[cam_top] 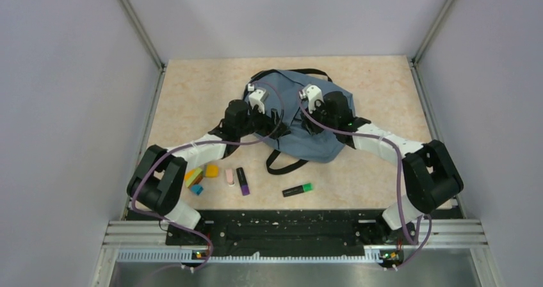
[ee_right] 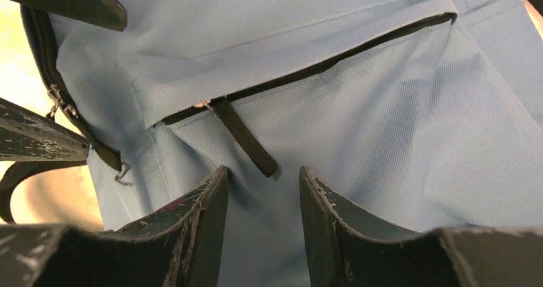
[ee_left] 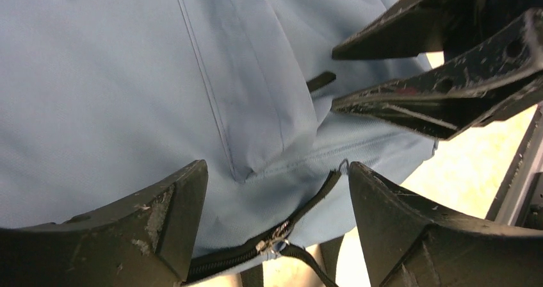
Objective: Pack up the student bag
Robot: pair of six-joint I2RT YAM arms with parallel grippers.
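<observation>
The grey-blue bag lies flat in the middle of the table, its black strap toward the front. My left gripper is open low over the bag's left side; the main zipper and its black pull show between its fingers. Over the front pocket, my right gripper stands part open. Between and just beyond its fingertips lies the black pull tab of the pocket zipper, apparently ungripped. The pocket zipper looks closed along its visible length.
Toward the front lie a purple-capped marker, a green-capped marker, a pink-and-white eraser and several coloured blocks. The two grippers are close together over the bag. Table to its right is clear.
</observation>
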